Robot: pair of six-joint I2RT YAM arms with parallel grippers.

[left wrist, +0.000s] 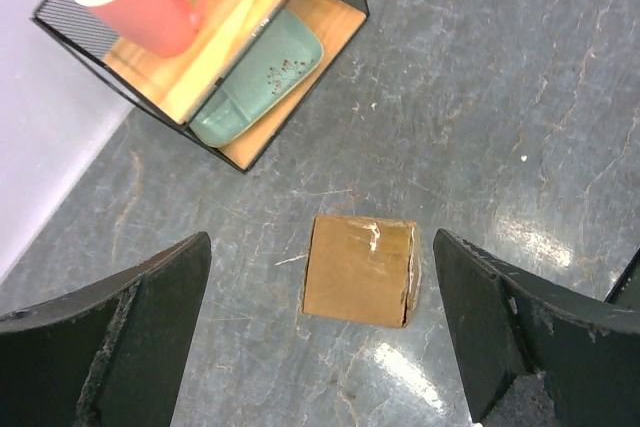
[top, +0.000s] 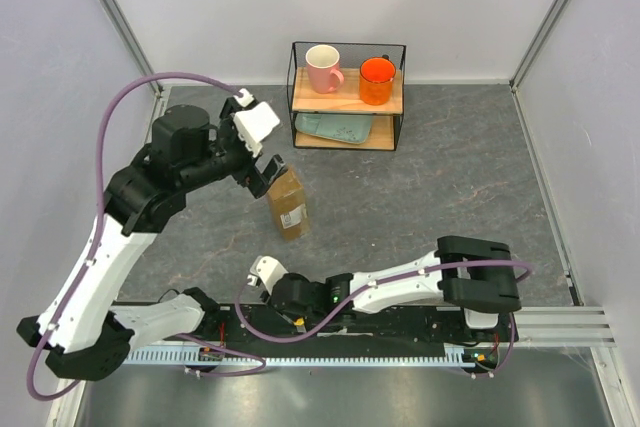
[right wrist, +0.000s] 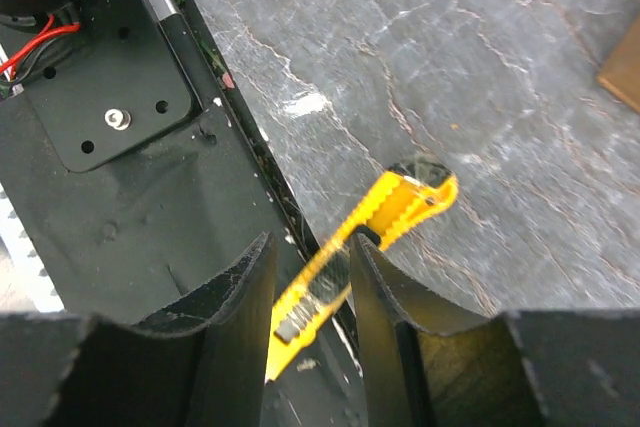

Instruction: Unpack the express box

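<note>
The brown cardboard box (top: 288,209) stands on the grey floor left of centre, a white label on its side. Above it in the top view is my left gripper (top: 262,177); in the left wrist view the box (left wrist: 355,272) lies beyond the spread fingers, with nothing held. A yellow box cutter (right wrist: 325,282) rests across the dark floor edge. My right gripper is over it, fingers part open, one on each side of the cutter's body. Whether they touch it cannot be told. From above, the right arm hides most of the cutter.
A two-level rack (top: 348,104) stands at the back wall. A pink mug (top: 322,75) and an orange mug (top: 377,85) sit on its upper shelf, a pale green tray (top: 340,127) below. The floor on the right is clear.
</note>
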